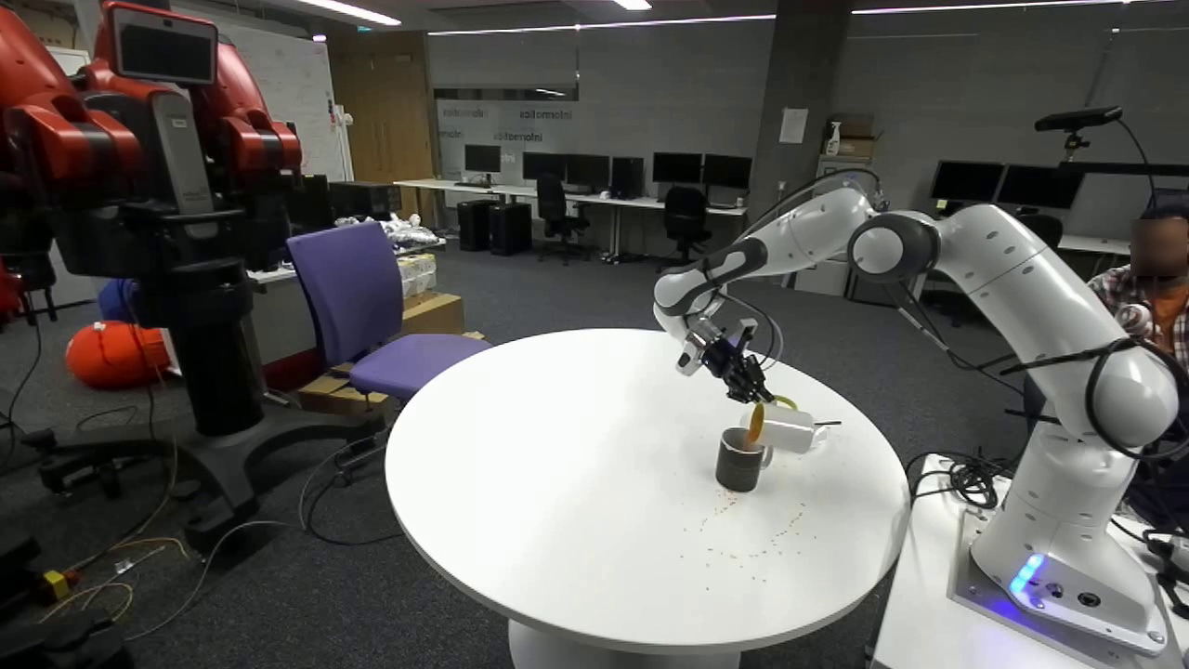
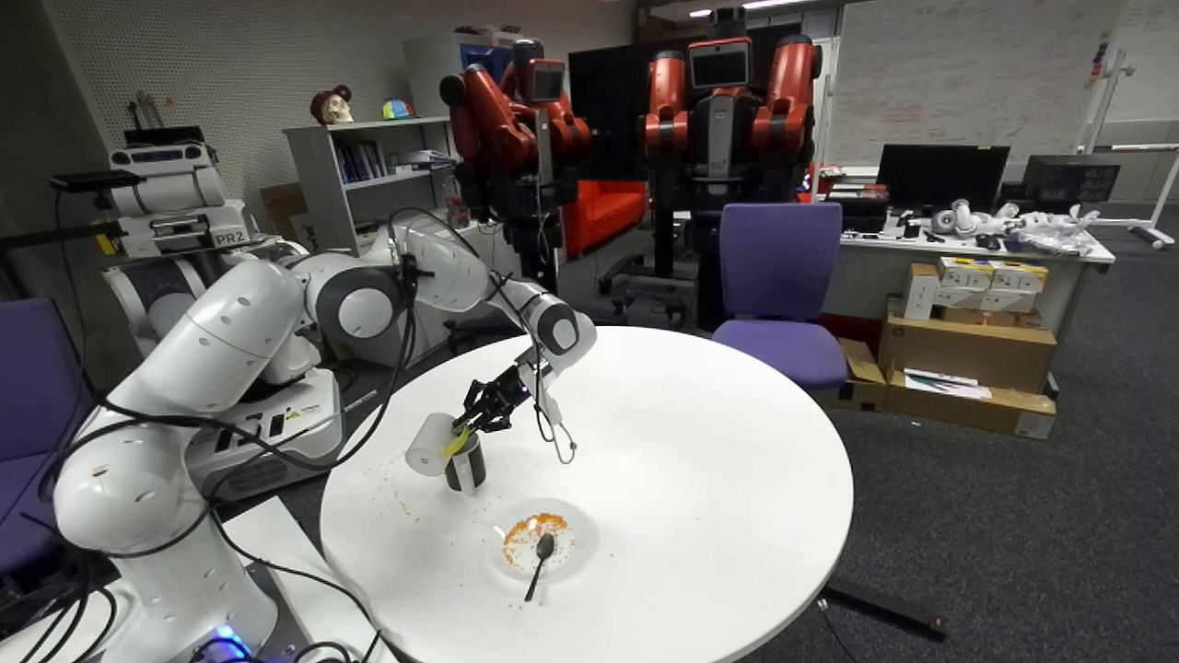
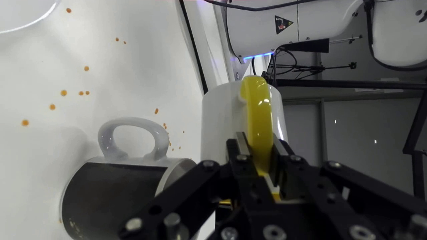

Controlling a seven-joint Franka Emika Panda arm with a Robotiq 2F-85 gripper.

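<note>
My gripper is shut on the yellow handle (image 3: 258, 116) of a white mug. In exterior view 1 that white mug (image 1: 789, 428) lies tipped on its side in the air, its orange-yellow mouth facing the dark mug. Upright on the table stands the dark grey mug (image 1: 738, 463), with a pale handle (image 3: 134, 124) in the wrist view. The tipped mug's mouth is right at the dark mug's rim, above it. Whether anything is flowing between them cannot be made out, and the inside of the dark mug is hidden.
Small orange bits (image 1: 730, 554) are scattered over the round white table (image 1: 535, 468). A plate (image 2: 575, 541) with orange bits and a dark spoon (image 2: 541, 564) sits near the mugs in exterior view 2. Much of the table is bare.
</note>
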